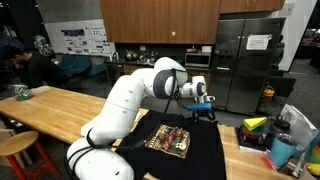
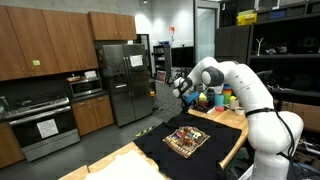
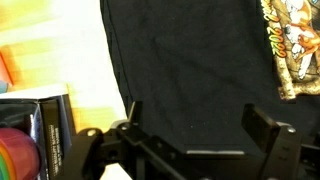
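Observation:
My gripper stands open in the wrist view, its two dark fingers wide apart with only the black T-shirt between and beyond them. The black T-shirt (image 3: 185, 50) covers much of the wooden table. At the upper right of the wrist view lies a colourful printed graphic (image 3: 296, 45), apart from my fingers. Exterior view 1 shows that printed graphic flat on the T-shirt, nearer the arm's base than the gripper (image 1: 197, 108), which hangs over the T-shirt's far part. It is the printed graphic of the black T-shirt.
Beside the T-shirt, bare wood (image 3: 60, 50) shows. Several containers and boxes, among them a blue can (image 1: 283, 150), crowd the table's right side in exterior view 1. A rainbow-coloured round object (image 3: 18, 155) and a dark box (image 3: 50, 135) sit at the wrist view's lower left.

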